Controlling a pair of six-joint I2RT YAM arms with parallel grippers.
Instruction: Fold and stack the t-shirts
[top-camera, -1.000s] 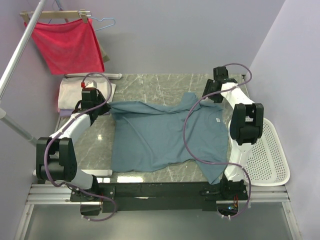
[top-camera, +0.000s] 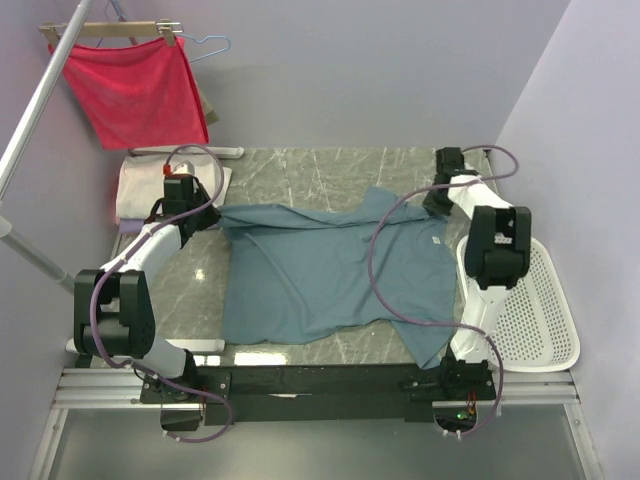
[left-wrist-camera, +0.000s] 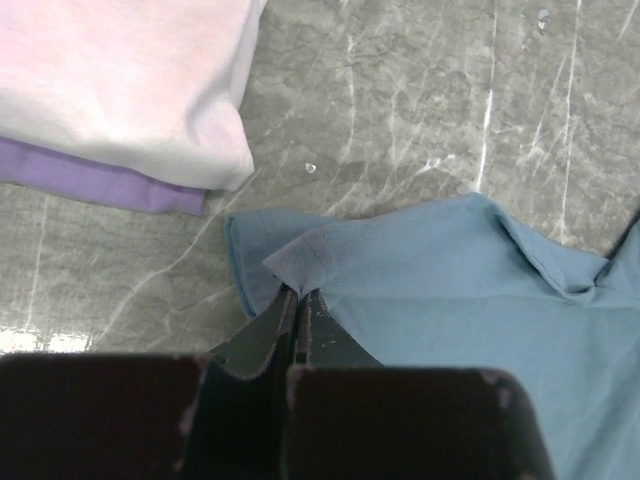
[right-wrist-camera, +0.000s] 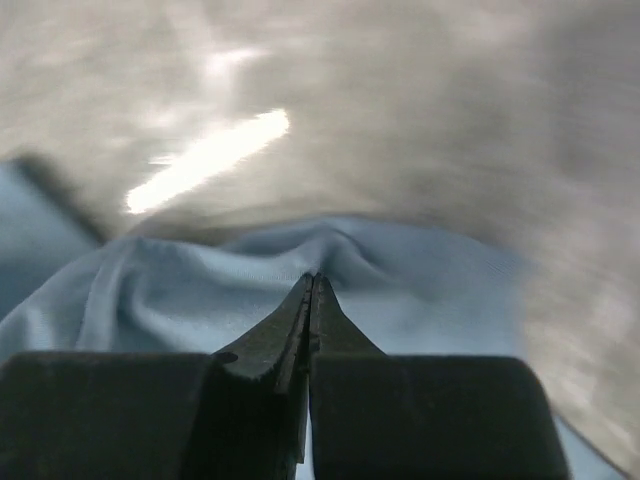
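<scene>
A blue-grey t-shirt (top-camera: 310, 275) lies spread over the marble table, its far edge folded over in a strip. At its far left corner my left gripper is shut on the shirt, with gathered cloth rising from between the fingertips. My right gripper is shut at the far right corner of the shirt; its tips meet a raised fold of cloth, and whether cloth is pinched there is hard to tell in the blurred right wrist view. Left of the shirt sits a folded stack, a pinkish-white shirt (left-wrist-camera: 120, 90) on a purple one (left-wrist-camera: 95, 180).
A white perforated basket (top-camera: 530, 310) stands right of the table beside the right arm. Above the back left, a red cloth hangs from a wooden hanger near an empty blue hanger (top-camera: 205, 45). Bare marble (top-camera: 300, 175) shows behind the blue-grey shirt.
The right gripper has shifted right, toward the shirt's far right corner. The left arm and most of the shirt look unmoved.
</scene>
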